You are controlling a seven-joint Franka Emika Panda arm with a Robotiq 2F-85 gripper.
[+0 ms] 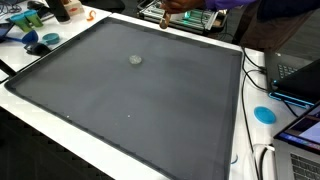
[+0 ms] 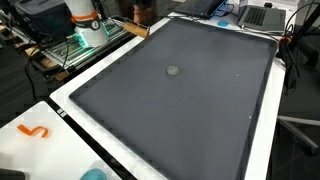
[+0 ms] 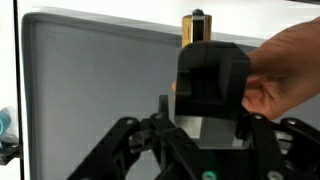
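Note:
In the wrist view a dark block-shaped object (image 3: 208, 72) sits in front of my gripper, covering much of the space between its fingers. A brown piece with a dark strip (image 3: 196, 28) sticks out beyond the block; whether the two are joined is unclear. At the right a person's hand (image 3: 287, 68) reaches in behind the block. Whether my fingers press on the block cannot be told. A small round grey disc (image 1: 135, 59) lies on the grey board (image 1: 150, 100), near its far side in exterior view 1.
Laptops (image 1: 300, 150) and a blue disc (image 1: 265, 115) lie right of the board in exterior view 1. Small containers and tools stand at the upper left, with a dark blue bowl (image 1: 37, 48) among them. An orange piece (image 2: 33, 131) lies off the board. Most of the board is bare.

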